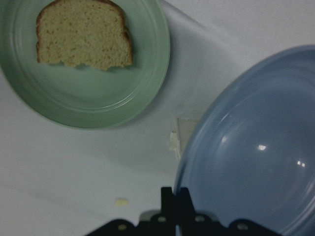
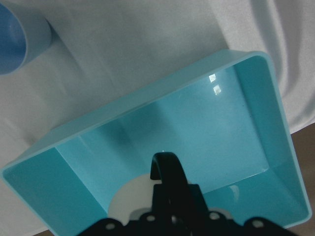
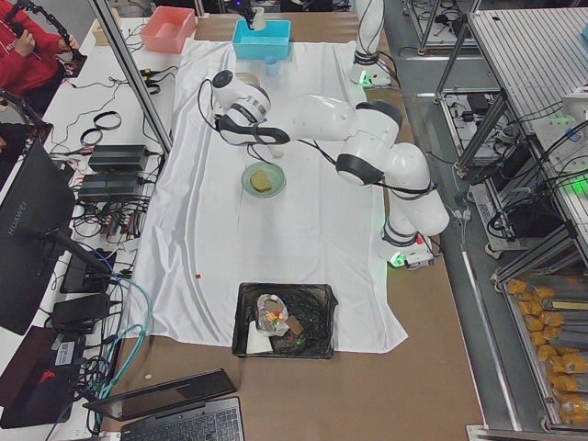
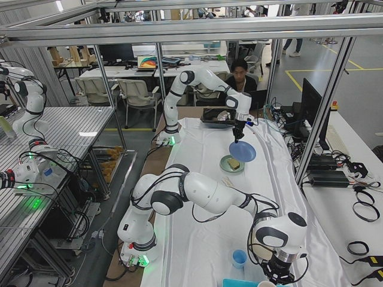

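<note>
My left gripper is shut on the rim of a blue plate (image 1: 256, 147), which is held beside a green plate (image 1: 98, 93) with a slice of bread (image 1: 83, 34) on it; the blue plate also shows in the right camera view (image 4: 242, 152). My right gripper is over a light-blue bin (image 2: 221, 132); a white round object (image 2: 133, 194) is under it, apparently a cup, and whether the fingers are shut on it is unclear.
A blue cup (image 2: 24, 39) stands beside the bin. A black crate (image 3: 312, 331) with assorted items sits at one end of the white cloth. A beige plate and small loose pieces lie on the cloth.
</note>
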